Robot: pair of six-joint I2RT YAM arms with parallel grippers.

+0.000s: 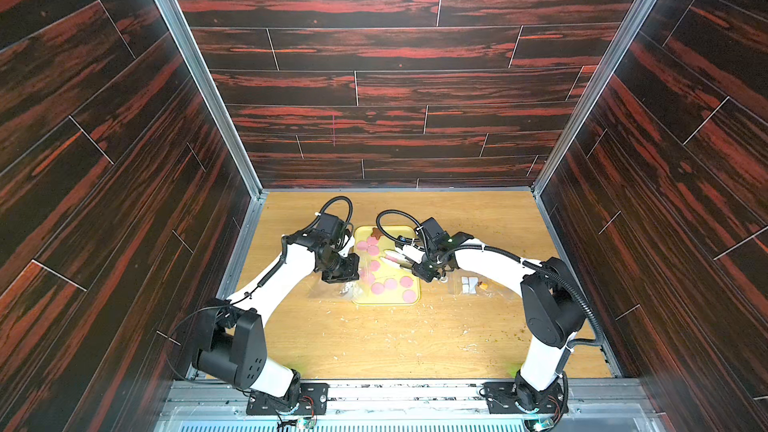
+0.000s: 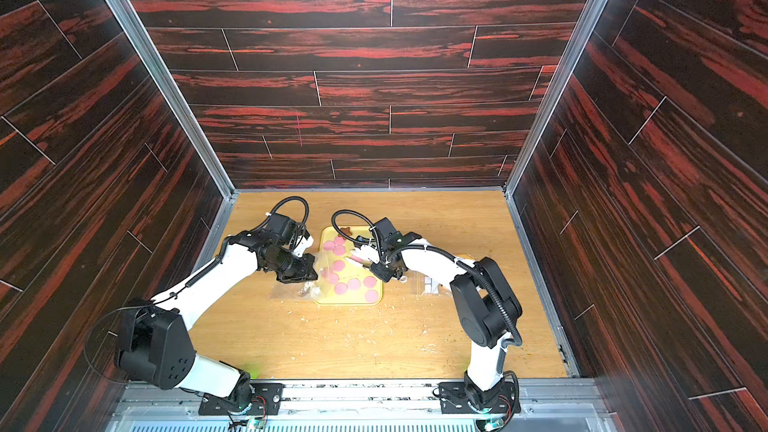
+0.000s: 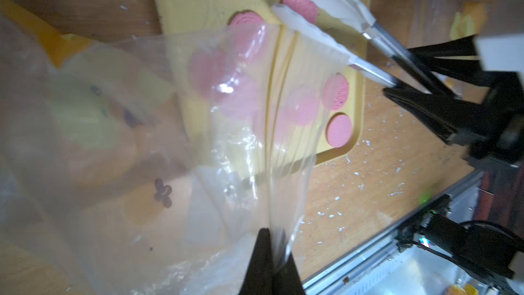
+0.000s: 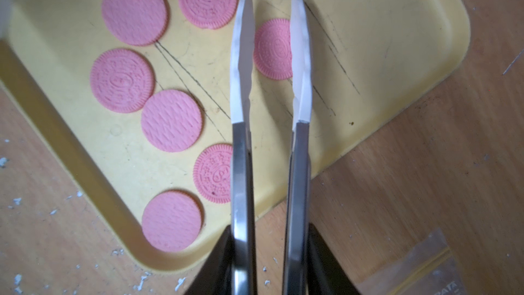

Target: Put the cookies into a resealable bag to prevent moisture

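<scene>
Thin clear resealable bag [image 3: 229, 131], its mouth edge lying over the tray's middle and right part in the left wrist view, is pinched by my shut left gripper. My right gripper is shut on metal tongs [image 4: 300, 158] with white tips. The tongs' arms are apart, their tips reaching over the yellow tray [image 4: 393, 60]. Between and partly behind those tips shows a pink cookie [image 4: 273, 49]; whether they touch it I cannot tell. More pink round cookies [image 4: 172, 120] lie on the tray, some seen through the bag.
Another clear bag [image 4: 423, 270] lies on the table right of the tray. White crumbs [image 3: 349, 185] are scattered in front of the tray. The table's front part [image 1: 392, 344] is otherwise clear.
</scene>
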